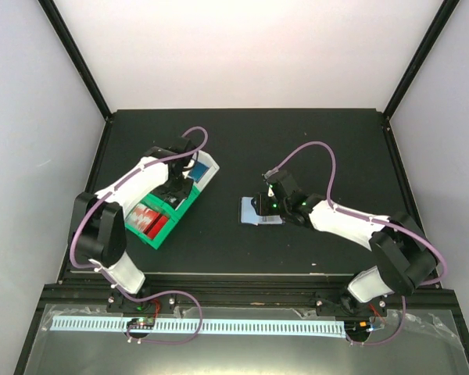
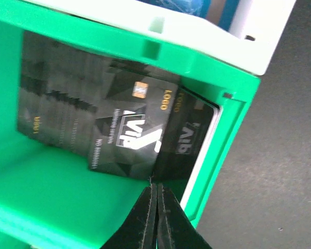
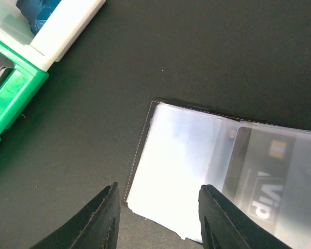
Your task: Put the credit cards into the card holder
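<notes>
My left gripper is shut, with nothing seen between its fingers, over the green box (image 2: pixel 52 192). Black cards (image 2: pixel 125 129) lie overlapping in that box's compartment, one leaning along the near right wall. The card holder (image 3: pixel 171 166) lies open on the mat, clear sleeves showing, a black card (image 3: pixel 264 187) visible under the plastic at the right. My right gripper stands open just above the holder's left part, nothing between its fingers.
A white compartment (image 1: pixel 203 176) with blue items adjoins the green box, and red cards (image 1: pixel 147 220) sit in its front section. The black mat (image 1: pixel 250 141) is clear behind and between the arms.
</notes>
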